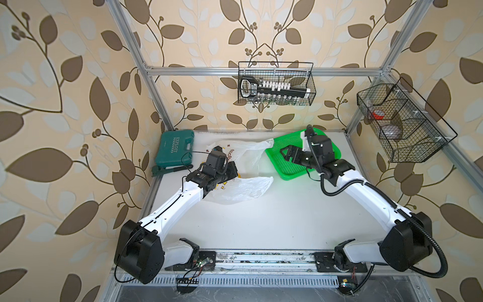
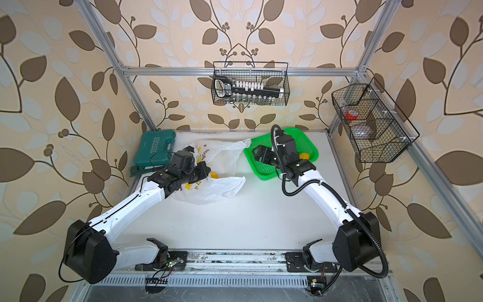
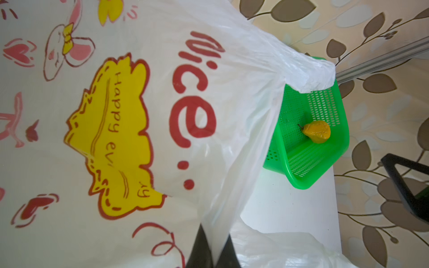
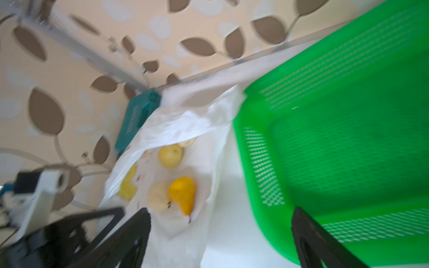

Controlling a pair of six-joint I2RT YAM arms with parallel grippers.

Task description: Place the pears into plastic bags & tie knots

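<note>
A white printed plastic bag (image 1: 241,188) lies on the left middle of the table. My left gripper is shut on the bag's edge, which spreads upward in the left wrist view. Inside the bag, the right wrist view shows a yellow pear (image 4: 182,193) and several paler fruits (image 4: 169,155). A further pear (image 3: 316,131) lies in the green basket (image 2: 261,171). My right gripper stands open over the basket's left part, empty between its fingers.
A teal case (image 1: 174,146) and a dark tool lie at the back left. Wire baskets (image 1: 276,85) hang on the back and right frames. The front of the table (image 1: 276,226) is clear.
</note>
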